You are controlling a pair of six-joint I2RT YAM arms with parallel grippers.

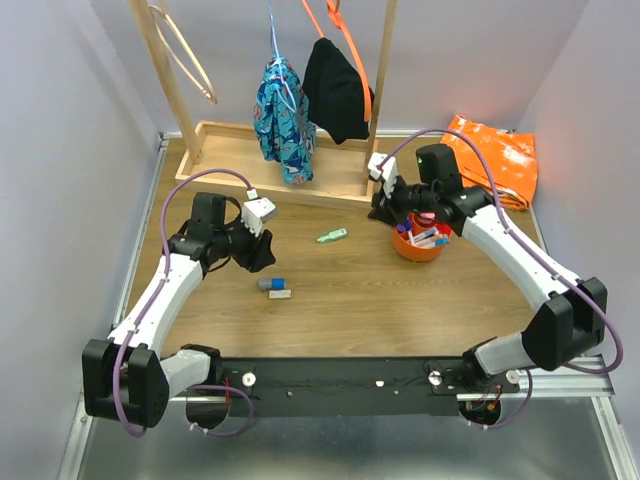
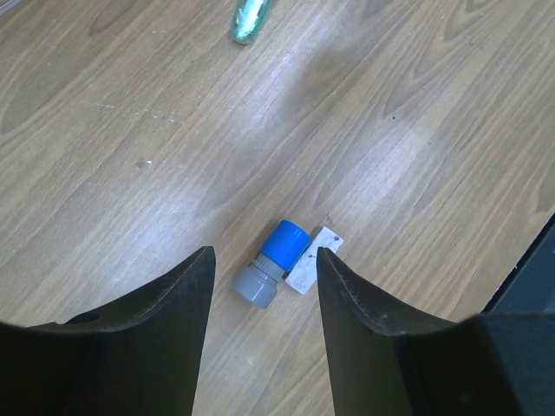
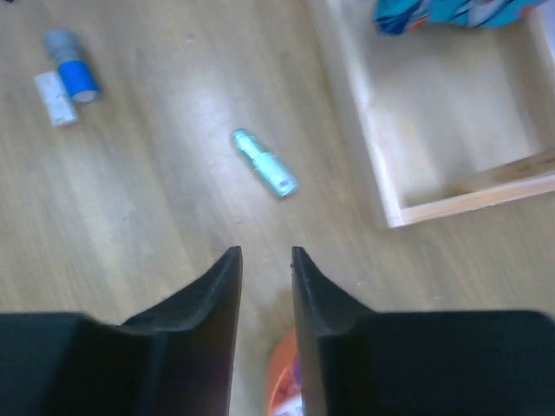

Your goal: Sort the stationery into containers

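A blue-and-grey cylinder [image 1: 272, 284] and a small white block [image 1: 280, 294] lie side by side, right below my left gripper, which is open and empty. A green tube [image 1: 331, 235] lies mid-table, also seen in the right wrist view. My right gripper hovers high beside the orange round organizer [image 1: 418, 252], which holds markers and other small items and is partly hidden by the arm. The right fingers stand a little apart with nothing visible between them.
A wooden rack [image 1: 220, 150] with hanging clothes stands at the back, an orange folded sheet [image 1: 500, 160] at back right. The middle and front of the table are mostly clear.
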